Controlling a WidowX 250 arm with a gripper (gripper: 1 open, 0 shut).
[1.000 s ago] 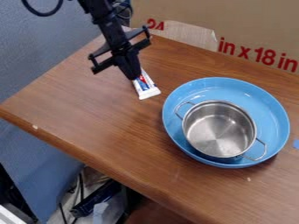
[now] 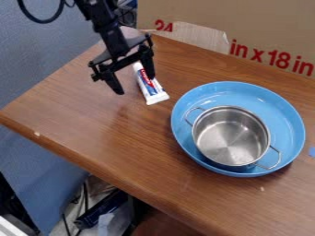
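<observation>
A black robot gripper (image 2: 132,80) hangs over the left-centre of the wooden table, fingers spread apart and pointing down. Just beside it, a white toothpaste tube (image 2: 153,90) with red and blue print lies on the table, with nothing visibly held between the fingers. To the right, a steel pot (image 2: 230,135) with two handles sits in a light blue plate (image 2: 283,122).
A large cardboard box (image 2: 246,28) stands along the back, with a pale piece (image 2: 197,37) in front of it. The table's left edge drops to clutter below. The table (image 2: 87,120) is clear at the left.
Over the last second the gripper has shifted slightly left and down, uncovering more of the tube, and its fingers look more spread. The tube, plate and pot are unmoved.
</observation>
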